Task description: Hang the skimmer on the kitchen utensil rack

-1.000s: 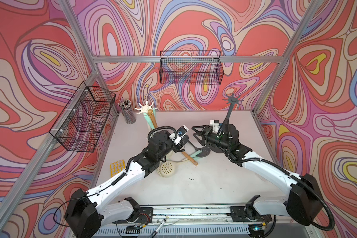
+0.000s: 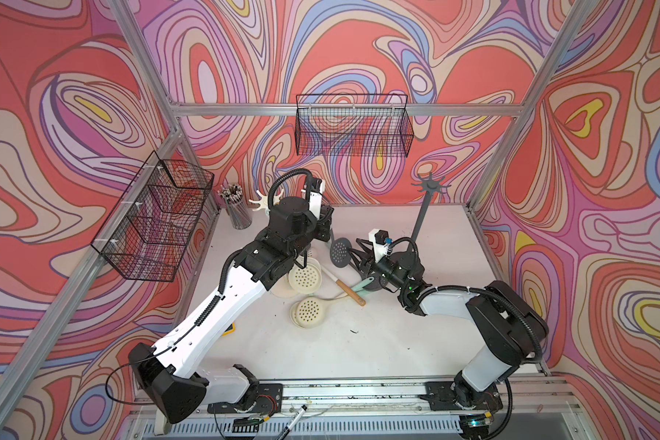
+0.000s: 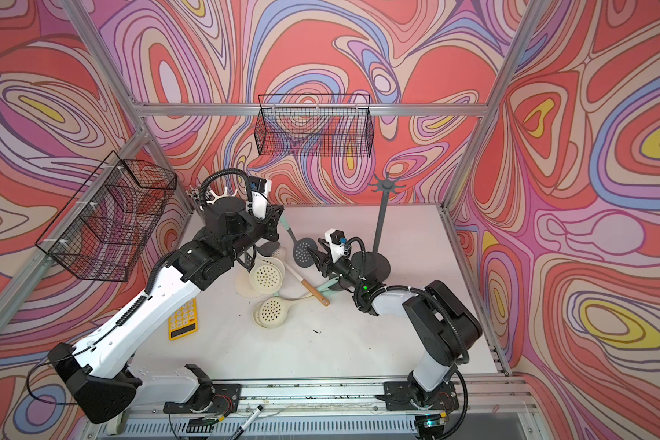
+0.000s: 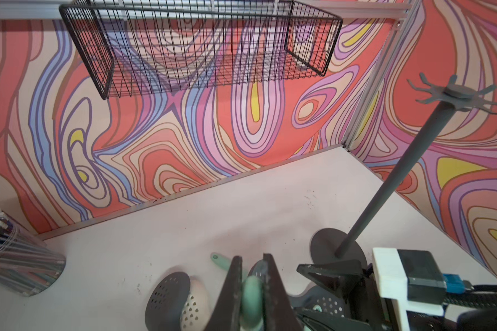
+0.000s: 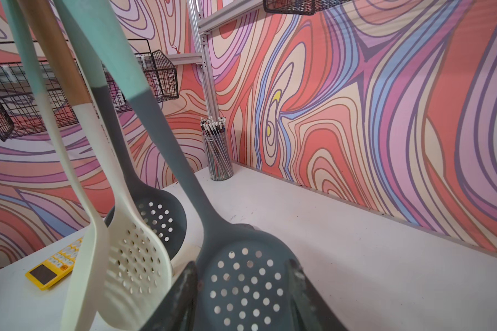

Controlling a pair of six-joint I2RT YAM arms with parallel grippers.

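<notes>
A skimmer with a mint handle and a dark grey perforated head hangs head down, tilted. My left gripper is shut on the upper end of its handle. Low beside the head stands my right gripper; its fingers are apart, with the skimmer head seen between them. Contact with the head cannot be told. Two utensil racks stand here: a dark one with empty-looking hooks at the right, and a cream one at the left, mostly behind my left arm.
Several other utensils, including a cream skimmer and a dark one, hang at the left. On the table lie a wooden handle and a cream skimmer. A pen cup stands back left; wire baskets hang above.
My left gripper has risen and moved back, lifting the handle, so the skimmer hangs more upright. My right gripper has moved left and lower, close to the skimmer head.
</notes>
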